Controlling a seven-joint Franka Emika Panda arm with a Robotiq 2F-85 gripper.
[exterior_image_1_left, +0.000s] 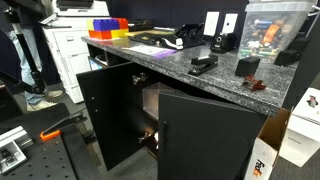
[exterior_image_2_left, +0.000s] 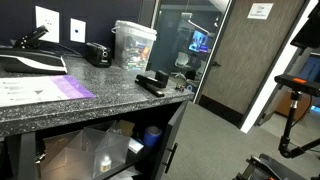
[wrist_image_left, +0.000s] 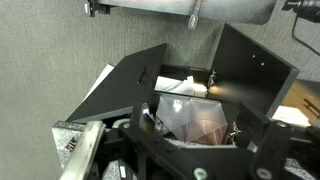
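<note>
Below a grey stone countertop (exterior_image_1_left: 180, 62) a black cabinet has both doors swung outward. Its left door (exterior_image_1_left: 108, 108) and right door (exterior_image_1_left: 205, 138) stand apart in exterior view 1. Inside rests a clear plastic bin (wrist_image_left: 192, 120), seen from above in the wrist view between the left door (wrist_image_left: 248, 68) and the right door (wrist_image_left: 125, 82). My gripper hangs over the cabinet, its dark fingers spread to either side at the bottom of the wrist view. Nothing shows between them. In the exterior views I cannot make it out clearly.
The countertop carries a lidded clear tub (exterior_image_2_left: 133, 45), a black stapler (exterior_image_2_left: 149, 86), a small black block (exterior_image_1_left: 247, 66) and colourful bricks (exterior_image_1_left: 108, 27). A roll of blue tape (exterior_image_2_left: 152, 135) stands inside the cabinet. Grey floor (exterior_image_2_left: 215, 145) lies open before the doors.
</note>
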